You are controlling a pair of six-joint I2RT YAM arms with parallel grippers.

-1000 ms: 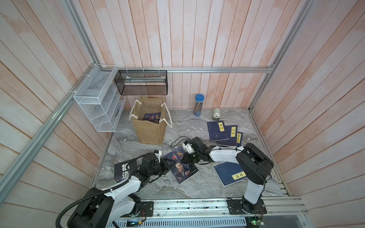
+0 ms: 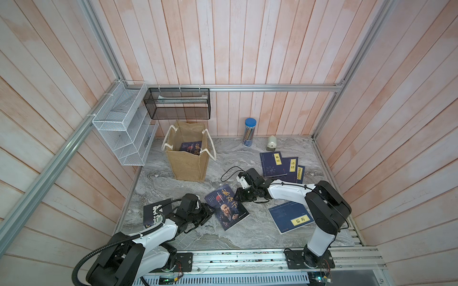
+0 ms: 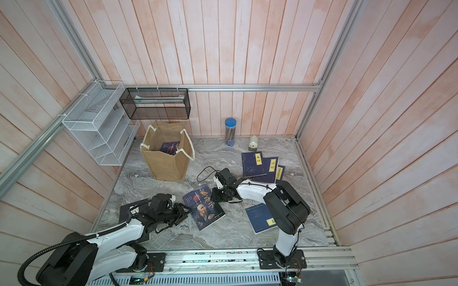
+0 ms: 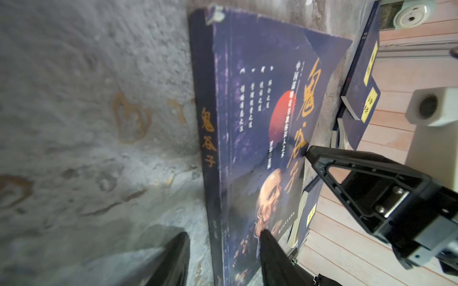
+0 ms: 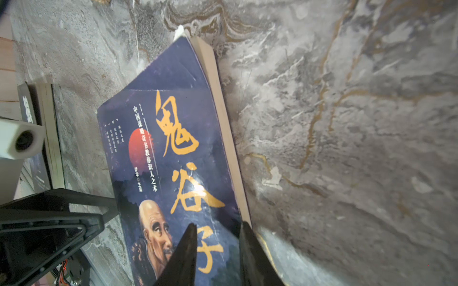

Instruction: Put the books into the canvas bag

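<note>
A navy book [image 2: 228, 209] with gold lettering and an old man's face lies on the table between my arms. My left gripper is part open, its fingers on either side of the spine edge. On the opposite edge, my right gripper is shut on the book, cover and page edge between its fingers. The tan canvas bag [image 2: 187, 164] stands upright farther back with a dark book [image 2: 190, 147] inside. At left lies a black book [image 2: 152, 213]. Several navy books with yellow labels lie at right, one [image 2: 291, 217] near the right arm, another [image 2: 271, 164] at the back.
A blue-lidded jar [image 2: 248, 132] and a small pale object [image 2: 271, 143] stand along the back wall. White wire shelves [image 2: 125, 128] and a black mesh basket [image 2: 177, 103] hang near the bag. Bare table separates the bag from the navy book.
My right gripper has shifted slightly right, toward the book's edge. The left gripper has drawn back a little to the left, uncovering more cover. The book looks unmoved.
</note>
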